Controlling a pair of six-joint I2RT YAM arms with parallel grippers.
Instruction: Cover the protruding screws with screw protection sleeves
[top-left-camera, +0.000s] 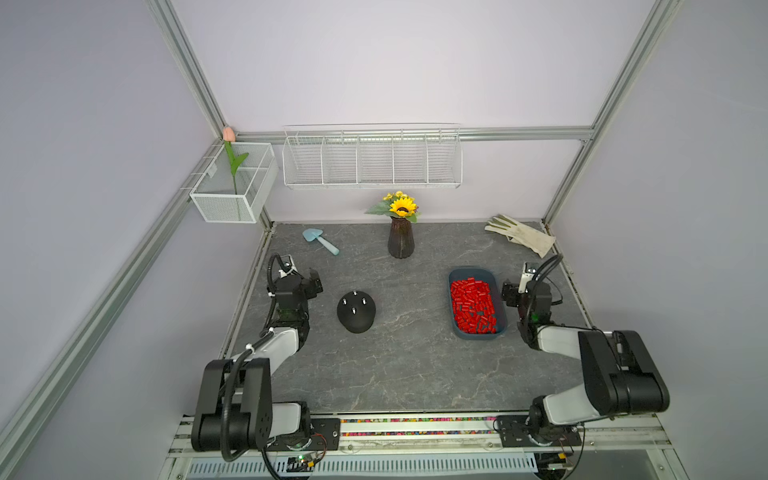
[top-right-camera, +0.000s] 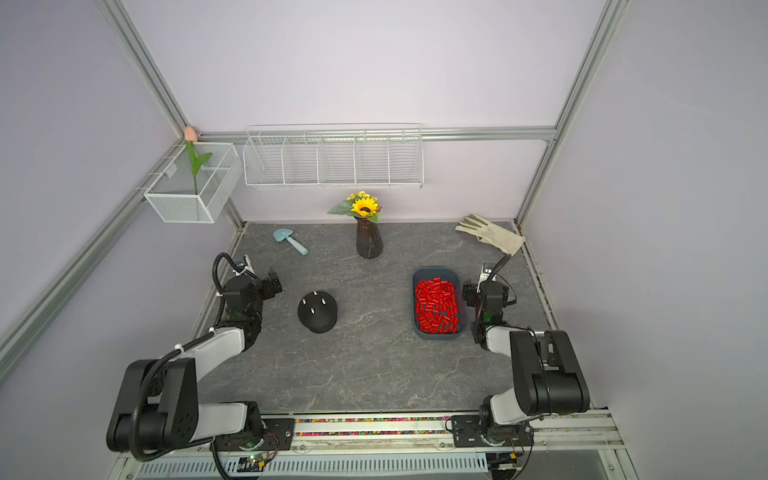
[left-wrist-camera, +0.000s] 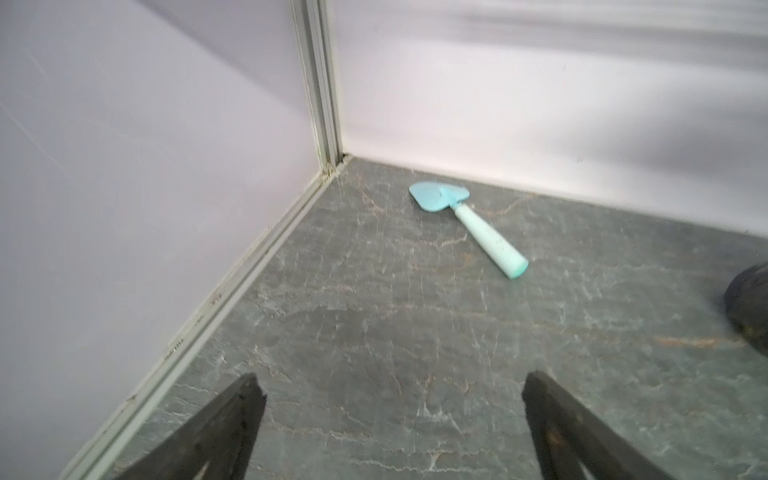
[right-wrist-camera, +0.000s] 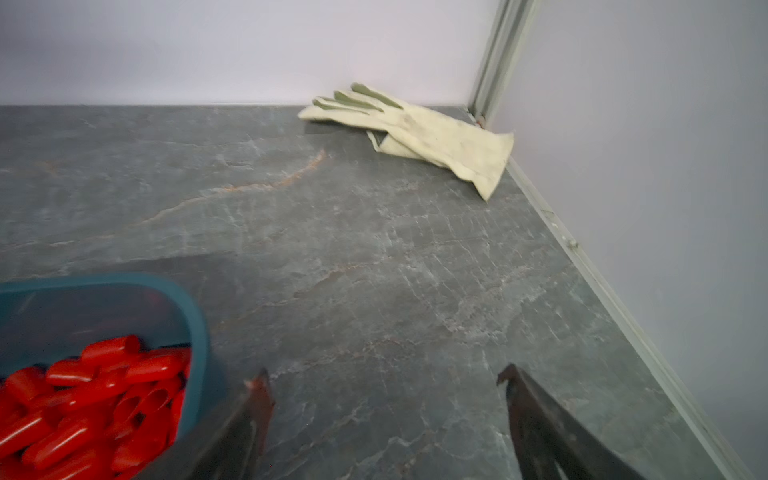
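On the left half of the table stands a round black base (top-left-camera: 357, 319) with a few bare silver screws (top-left-camera: 365, 301) sticking up from its top. A dark blue bin (top-left-camera: 502, 321) at the right holds a heap of red sleeves (top-left-camera: 473, 305), also seen in the right wrist view, where the near sleeves (right-wrist-camera: 92, 400) lie loose. My left gripper is open and empty, left of the black base. Just right of the bin, my right gripper is open too, with only tabletop between its fingers. In the overhead views its fingertips are hard to make out.
A blue trowel (top-left-camera: 321, 241) lies at the back left, a vase of sunflowers (top-left-camera: 401, 239) at the back centre and a glove (top-left-camera: 521, 235) at the back right. Wire baskets (top-left-camera: 373, 160) hang on the walls. Between base and bin the table is clear.
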